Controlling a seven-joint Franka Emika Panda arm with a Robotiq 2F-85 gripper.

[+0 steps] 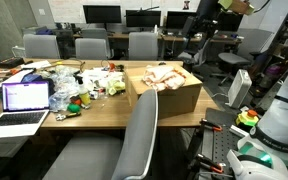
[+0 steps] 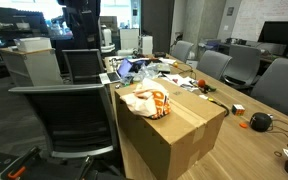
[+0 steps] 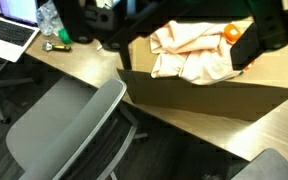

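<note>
A pale orange-and-white cloth lies crumpled on top of a cardboard box at the table's right end. Exterior view 2 shows the same cloth and the box's side. From the wrist, my gripper looks down over the cloth, its dark fingers spread wide apart. Between them only the cloth and box show, with nothing held. A bright orange round patch appears by the cloth, partly behind a finger.
An open laptop and several small items crowd the table's left part. A grey chair stands close in front of the box. Bare tabletop shows beside the box in exterior view 2.
</note>
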